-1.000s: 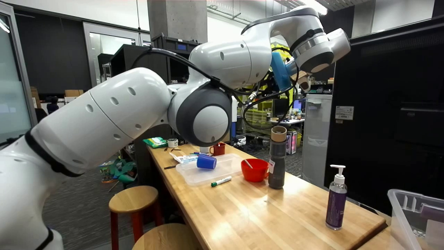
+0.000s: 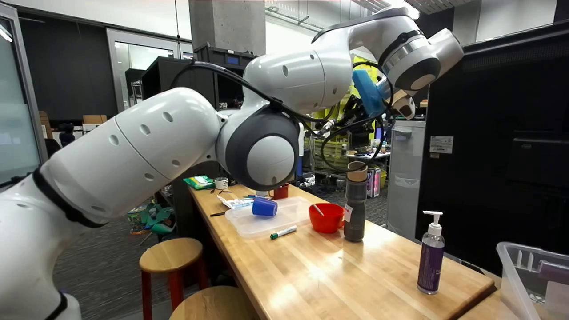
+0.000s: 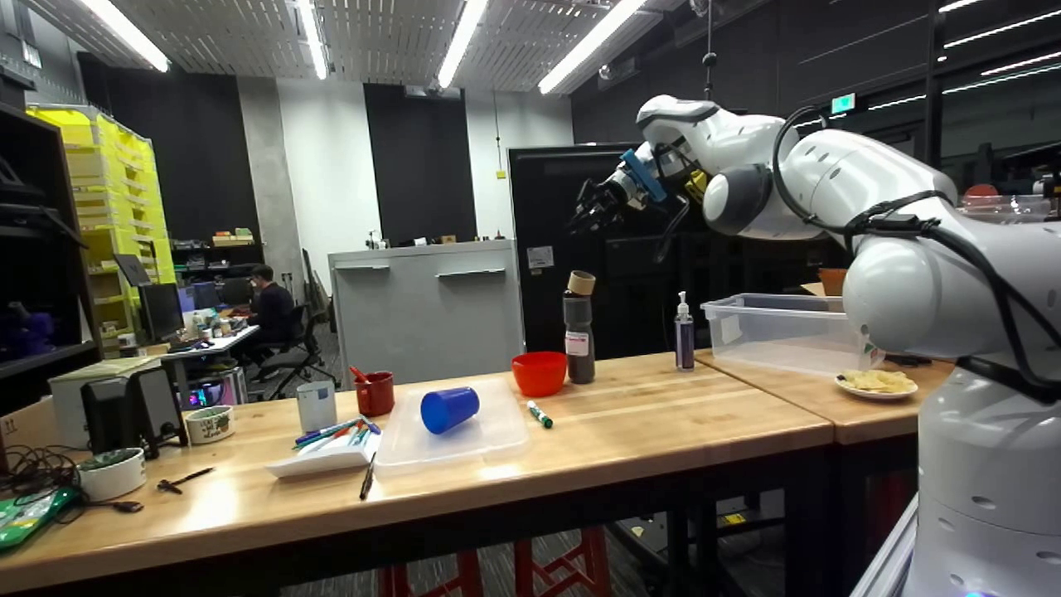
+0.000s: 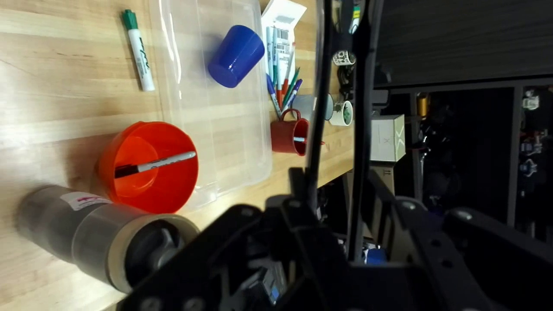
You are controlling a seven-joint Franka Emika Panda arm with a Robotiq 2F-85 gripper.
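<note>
My gripper (image 3: 584,214) hangs high above the table, well clear of everything on it. In the wrist view, the gripper has a gap between its black fingers, with no grasped object visible there. Below it stands a dark grey bottle (image 4: 57,223) topped by a brown ring (image 3: 582,283). Beside the bottle is a red-orange bowl (image 4: 155,189) with a marker (image 4: 166,161) inside. A blue cup (image 4: 236,56) lies on its side on a clear plastic lid (image 4: 233,134). A green-capped marker (image 4: 140,58) rests on the bare wood.
A pump bottle (image 2: 430,256) stands near the table's right end, by a clear bin (image 3: 786,333) and a plate of chips (image 3: 877,384). Pens lie on a white packet (image 3: 333,454) near a red mug (image 3: 375,395). A dark cable loop (image 2: 326,154) hangs from the arm.
In exterior view 1, the arm's wrist and gripper end have shifted to the right, and the hanging cable has swung with them. The tabletop objects stay where they were.
</note>
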